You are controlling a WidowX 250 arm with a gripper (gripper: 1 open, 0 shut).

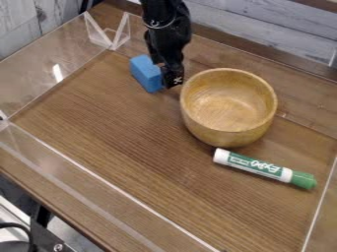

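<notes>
My black gripper (171, 71) reaches down from the top centre, open, its fingers low at the right end of a blue block (144, 73), which lies on the wooden table. Whether the fingers touch the block I cannot tell. A wooden bowl (228, 106) stands just to the right of the gripper.
A white and green marker (262, 167) lies at the lower right. The table (132, 177) is bare across the front and left, with clear plastic edging along the left side.
</notes>
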